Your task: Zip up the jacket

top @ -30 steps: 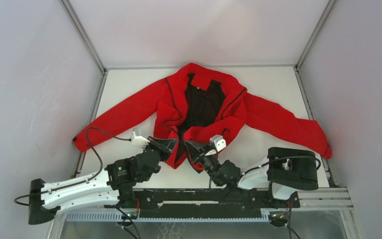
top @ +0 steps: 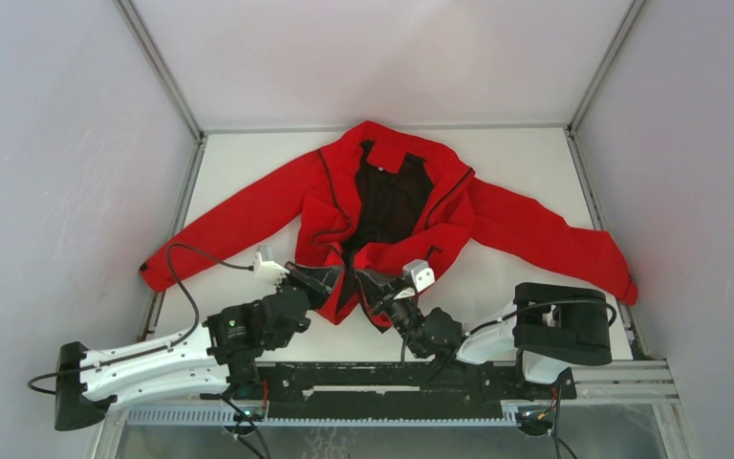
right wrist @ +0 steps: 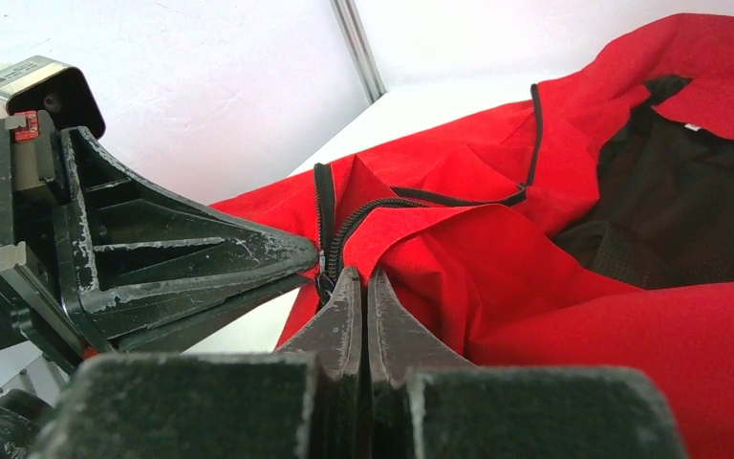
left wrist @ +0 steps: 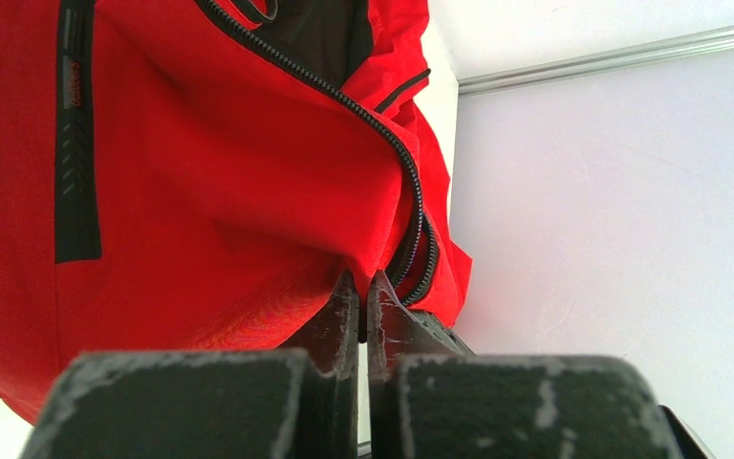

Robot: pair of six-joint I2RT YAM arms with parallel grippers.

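Observation:
The red jacket (top: 382, 253) lies spread with its front open, its dark lining (top: 387, 201) showing. My left gripper (top: 338, 273) and right gripper (top: 359, 275) face each other at the lower front edges. In the left wrist view, the left fingers (left wrist: 330, 325) are shut, with red cloth drawn between their tips. The black zipper teeth (left wrist: 344, 100) curve down just right of those tips. In the right wrist view, shut fingers (right wrist: 397, 330) pinch a red fold (right wrist: 382, 251). Beside them, the left gripper's tip meets the black zipper end (right wrist: 324, 263). Whether a slider is there is hard to tell.
Both sleeves (top: 234, 225) stretch out to the sides on the white table (top: 526, 172). Walls (top: 67, 191) close in the left, right and back. Clear table shows in front of the right sleeve.

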